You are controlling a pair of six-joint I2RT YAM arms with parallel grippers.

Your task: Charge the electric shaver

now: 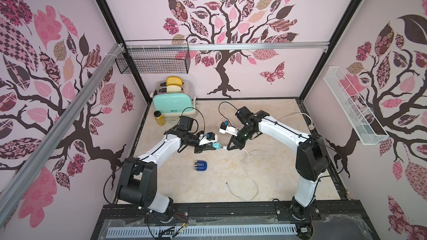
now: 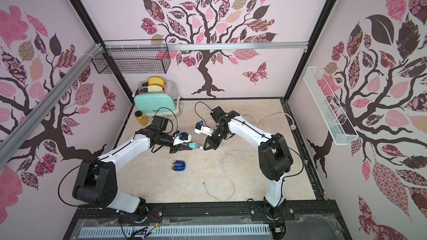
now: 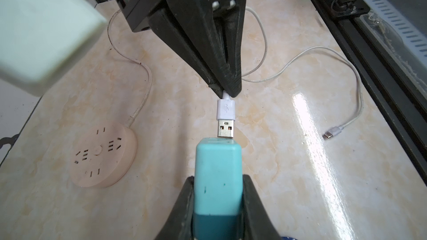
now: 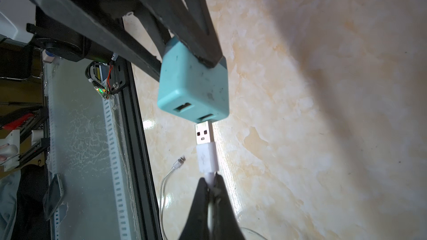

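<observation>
My left gripper is shut on a turquoise charger block [image 4: 194, 82], whose two USB ports face my right gripper. That right gripper is shut on the white cable just behind its USB plug [image 4: 206, 150]. In the right wrist view the plug's metal tip is at the lower edge of one port, with most of its metal outside. The left wrist view shows the tip [image 3: 225, 129] right at the block's end; whether it touches cannot be told. A dark blue shaver [image 1: 200, 165] lies on the table below the left gripper.
A round pink power strip [image 3: 103, 154] sits on the table behind the grippers. The cable's other connector [image 3: 332, 132] lies loose toward the front edge. A turquoise toaster [image 1: 174, 103] and a yellow jar [image 1: 159, 118] stand at the back left. The table's right side is mostly clear.
</observation>
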